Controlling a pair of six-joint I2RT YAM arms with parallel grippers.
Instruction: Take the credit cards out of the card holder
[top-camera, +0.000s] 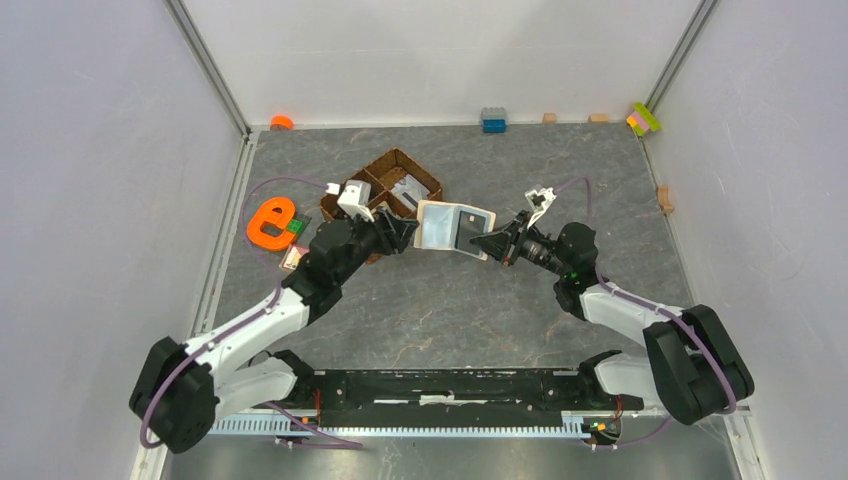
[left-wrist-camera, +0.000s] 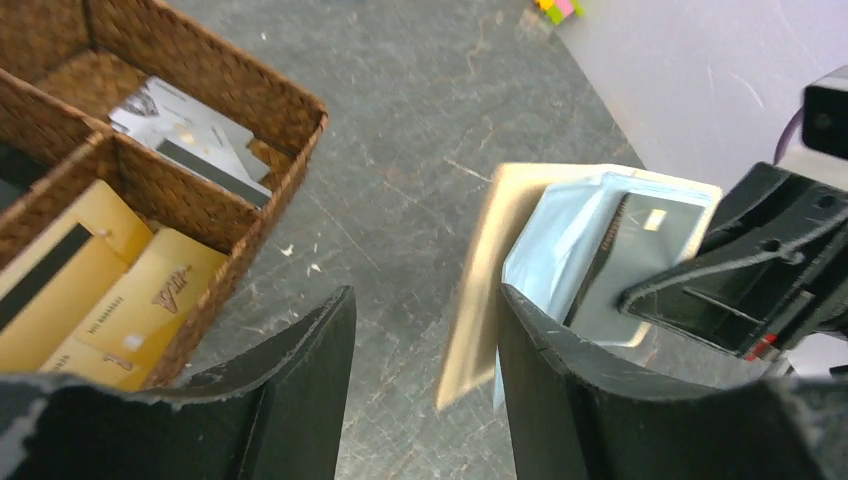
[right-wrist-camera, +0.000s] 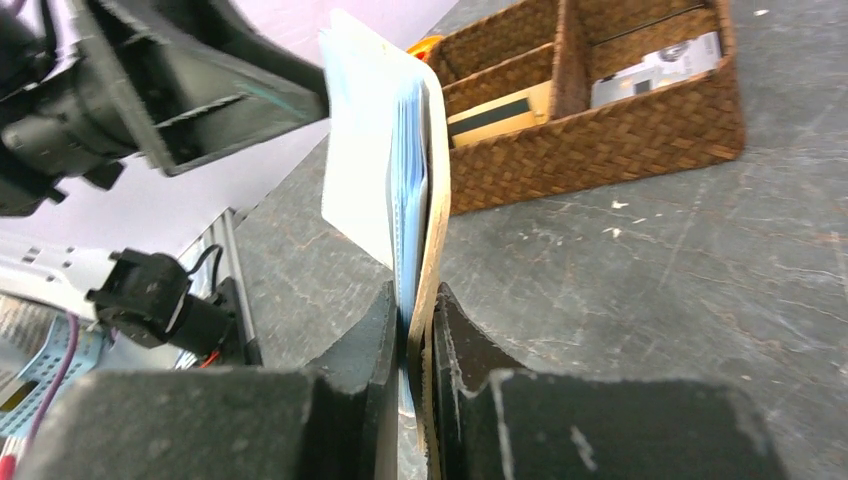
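My right gripper is shut on the card holder (top-camera: 437, 226), holding it in the air above the table. The holder is spread open, with a tan rim and pale blue sleeves. A dark card (top-camera: 469, 231) shows in its half near the right gripper; a grey-green card (left-wrist-camera: 645, 250) with a small light patch shows in the left wrist view. At the holder's other end, my left gripper stands open, with no card between its fingers. Bare table shows through most of its gap. From the side, the right wrist view shows the holder upright.
Behind the left gripper stands a brown woven box (top-camera: 402, 158) with compartments; white and dark cards (left-wrist-camera: 200, 135) lie in one, yellow cards (left-wrist-camera: 150, 290) in another. An orange toy (top-camera: 272, 222) lies to the left. The table's front and right areas are clear.
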